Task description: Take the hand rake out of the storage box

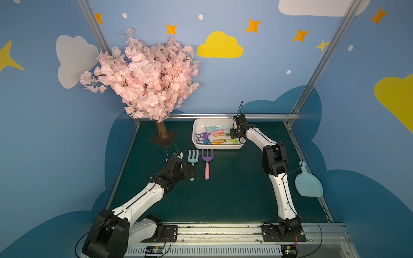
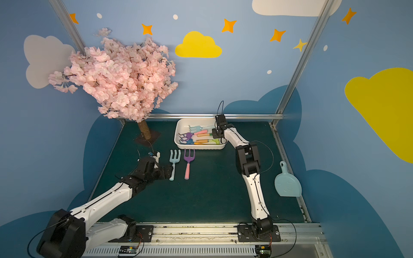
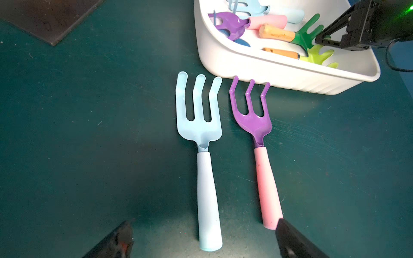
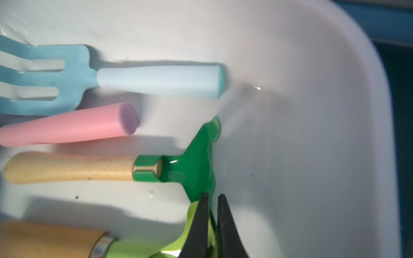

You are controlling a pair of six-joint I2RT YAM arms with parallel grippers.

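A white storage box (image 3: pixel 258 64) holds several rakes and tools, among them a light-blue rake (image 4: pixel 68 86), a dark-green rake (image 4: pixel 191 167) and a light-green rake (image 4: pixel 172 245). Inside its right end, my right gripper is shut down at the green rake heads; whether anything is pinched between its fingertips is unclear. In front of the box a light-blue rake (image 3: pixel 208 197) and a purple rake (image 3: pixel 253 124) lie on the table. My left gripper stands open over the light-blue rake's handle end.
A blossom tree (image 1: pixel 161 129) stands at back left on a dark base. A light-blue dustpan (image 1: pixel 308 185) lies at the right edge. The front edge of the green table (image 1: pixel 236 193) is clear.
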